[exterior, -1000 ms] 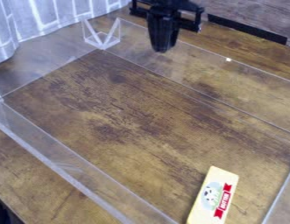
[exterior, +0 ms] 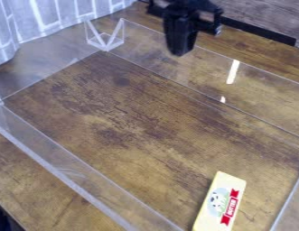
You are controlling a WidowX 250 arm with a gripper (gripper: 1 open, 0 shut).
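Note:
The black gripper (exterior: 181, 36) hangs at the top centre of the camera view, over the far part of the clear-walled enclosure. It is blurred, so I cannot make out how its fingers stand or whether anything is between them. A pale yellow carton (exterior: 219, 200) with a red label and a small cartoon face lies flat on the wooden floor at the bottom right, well apart from the gripper.
Transparent walls (exterior: 67, 171) border the wooden floor (exterior: 127, 135). A clear angular bracket (exterior: 106, 36) is at the back left, beside a white curtain (exterior: 29, 27). The middle of the floor is clear.
The gripper has shifted slightly to the right since a second ago and is more blurred now. The carton has not moved.

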